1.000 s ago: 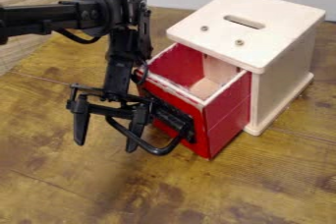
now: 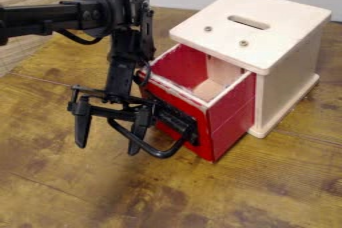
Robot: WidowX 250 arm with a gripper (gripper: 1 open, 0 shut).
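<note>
A pale wooden cabinet [image 2: 286, 50] with a slot in its top stands at the right. Its red-fronted drawer [image 2: 222, 124] is pulled out toward the lower left, with a pale, empty-looking interior. My black gripper [image 2: 110, 132] is just left of the drawer, low over the floor, its two fingers pointing down and apart, with nothing seen between them. Part of the gripper's body and a curved black tube lie against or in front of the drawer's front; whether they touch it is unclear.
The brown wooden floor [image 2: 267, 187] is clear in front and at the left. A pale wall runs along the back right, and a lighter mat lies at the upper left.
</note>
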